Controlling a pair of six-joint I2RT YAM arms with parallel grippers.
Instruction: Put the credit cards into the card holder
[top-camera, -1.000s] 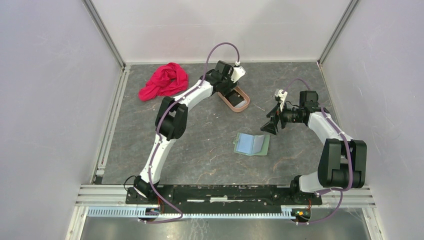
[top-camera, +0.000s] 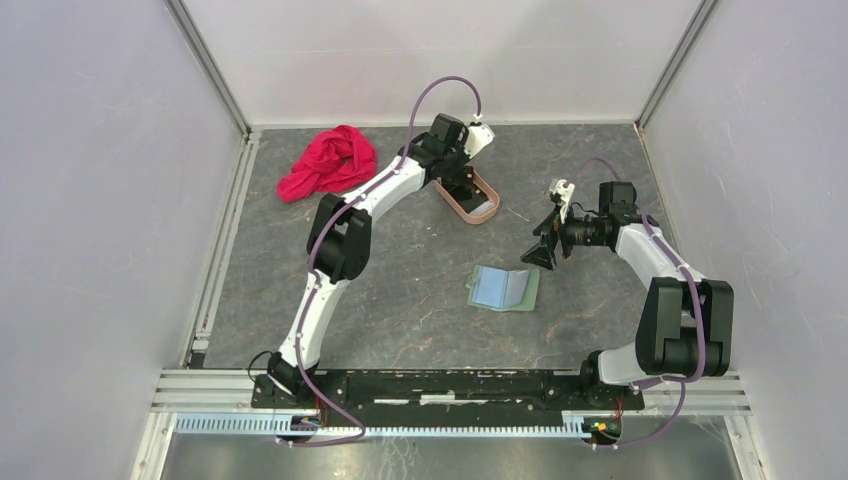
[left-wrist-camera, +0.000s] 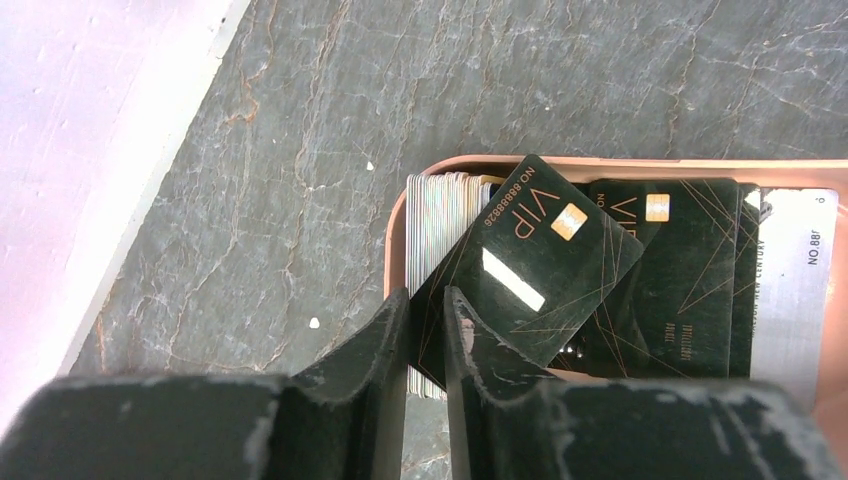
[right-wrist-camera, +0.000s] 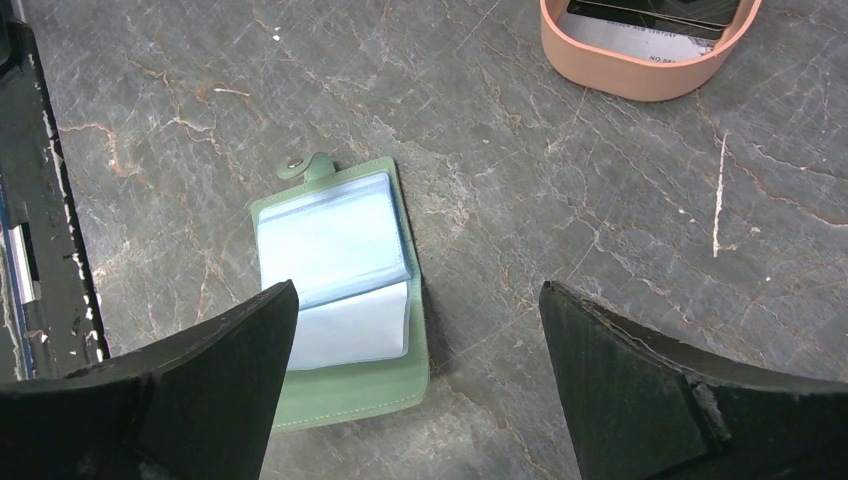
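An oval pink container (top-camera: 467, 218) of stacked cards stands at the upper middle of the table. My left gripper is shut on a black VIP card (left-wrist-camera: 530, 270), which sits tilted across the other black cards and a row of white card edges in the container (left-wrist-camera: 620, 163). The green card holder (top-camera: 530, 300) lies open in the lower middle, showing clear blue-white sleeves (right-wrist-camera: 330, 240). My right gripper is open above the table beside the holder, nothing between its fingers.
A crumpled red cloth (top-camera: 325, 165) lies at the back left. Walls close in on the back and sides. The table is clear left of the card holder and around its front.
My left gripper has shifted slightly toward the back of the table over the container since a second ago. The right arm and the card holder have not moved.
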